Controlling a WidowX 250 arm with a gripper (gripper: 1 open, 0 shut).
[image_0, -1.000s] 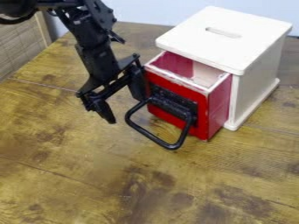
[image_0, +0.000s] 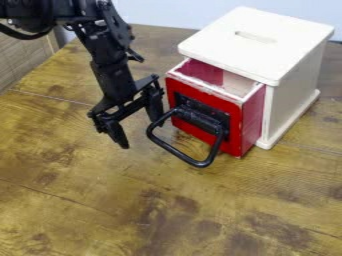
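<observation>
A white wooden box (image_0: 285, 90) stands at the right, with a red-fronted drawer (image_0: 241, 134) pulled out from its left side. A large black loop handle (image_0: 201, 159) is fixed to the drawer's dark front. My gripper (image_0: 118, 122) hangs just left of the drawer, apart from the handle, its fingers pointing down; I cannot tell clearly whether it is open or shut.
The wooden floor (image_0: 147, 210) is clear in front and to the left. A pale panel (image_0: 19, 65) edges the upper left, behind the arm.
My gripper has shifted very slightly left, away from the drawer. The box looks unchanged; the drawer and handle have shifted slightly in toward the box.
</observation>
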